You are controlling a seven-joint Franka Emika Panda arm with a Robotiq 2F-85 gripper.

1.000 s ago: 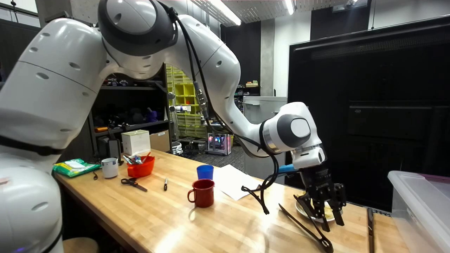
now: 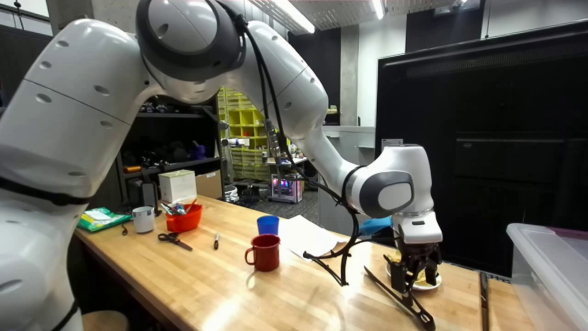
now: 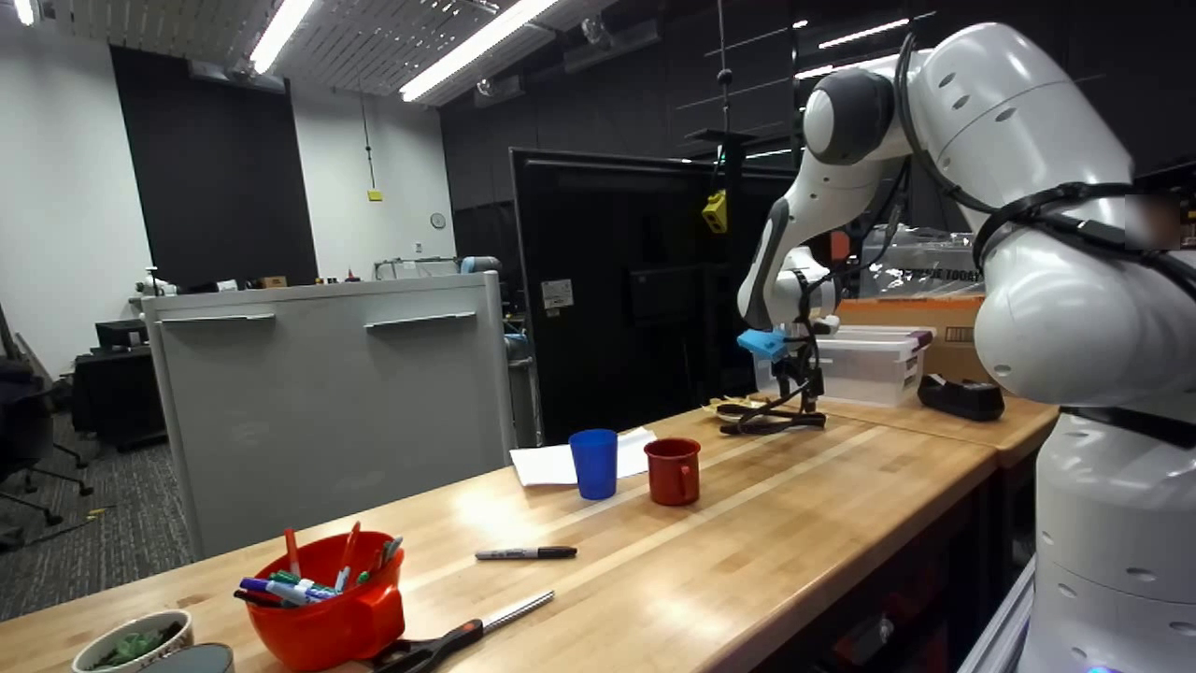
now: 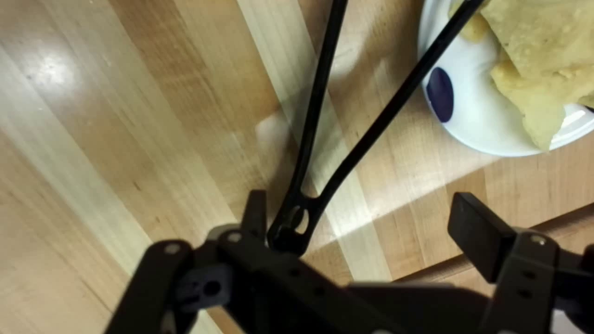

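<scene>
Black tongs (image 4: pixel 384 118) lie on the wooden table with their two arms spread. In the wrist view, their joined end is close beside the left finger (image 4: pixel 255 214) of my gripper. The fingers stand wide apart, and nothing is gripped between them. Whether that left finger touches the tongs, I cannot tell. A white dish (image 4: pixel 479 131) with a dark blue spot holds yellow chips (image 4: pixel 537 89) at the upper right. From exterior view 1, my gripper (image 2: pixel 419 288) points down over the tongs (image 2: pixel 392 293), partly hiding the dish behind.
A red mug (image 2: pixel 265 253), a blue cup (image 2: pixel 268 224) and white paper (image 2: pixel 306 234) stand or lie mid-table. Farther along are a red pen holder (image 2: pixel 184 219) and scissors (image 2: pixel 174 240). A clear plastic bin (image 2: pixel 543 276) borders the right. Bare table lies in front.
The gripper has turned from a slant to nearly straight down, its fingers shifting slightly left in exterior view 1. The tongs and dish have stayed in place.
</scene>
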